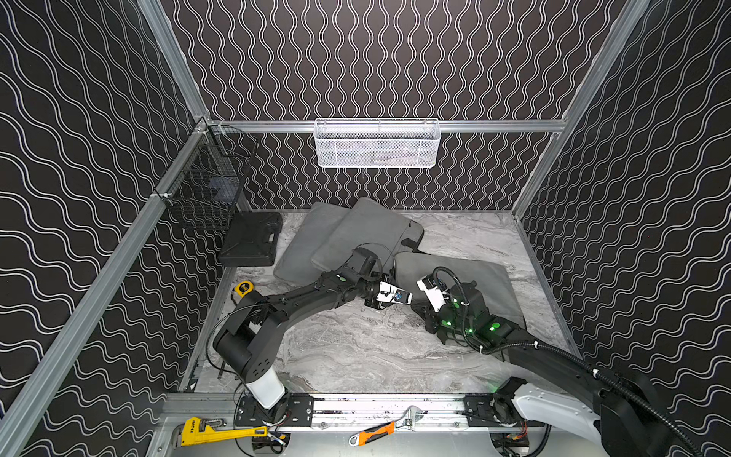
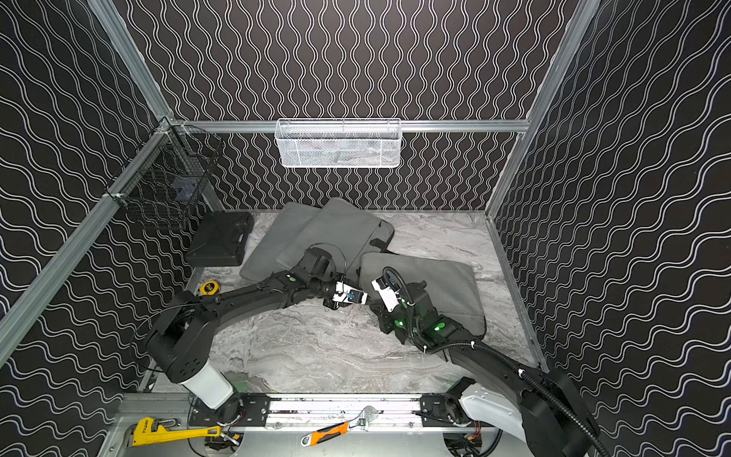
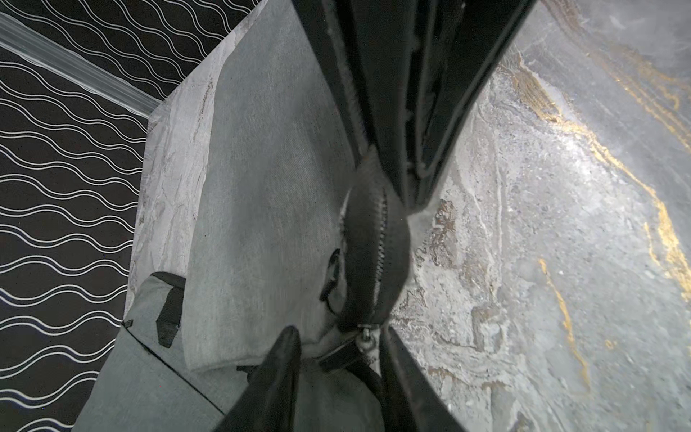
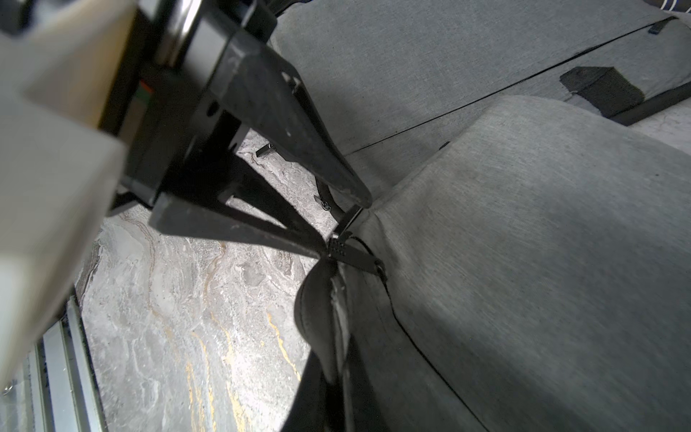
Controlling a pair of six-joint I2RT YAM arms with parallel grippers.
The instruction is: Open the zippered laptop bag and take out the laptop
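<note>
The grey laptop bag [image 1: 487, 278] lies flat at the right of the table, partly covered by my right arm. Its zipper [image 3: 380, 237] runs along the edge facing the arm bases, and the metal zipper pull [image 3: 367, 337] is at the bag's left corner. My left gripper is open at that corner, its fingertips on either side of the pull and tab [image 4: 345, 232]. Further along the same side, my right gripper is shut on the bag's thin zippered edge [image 4: 320, 306]. No laptop shows.
Two more grey sleeves [image 1: 365, 232] overlap behind the left arm. A black case [image 1: 251, 237] and a yellow tape measure [image 1: 243, 288] sit at the left. White basket [image 1: 377, 144] hangs on the back wall. Bare marble [image 1: 342, 350] lies in front.
</note>
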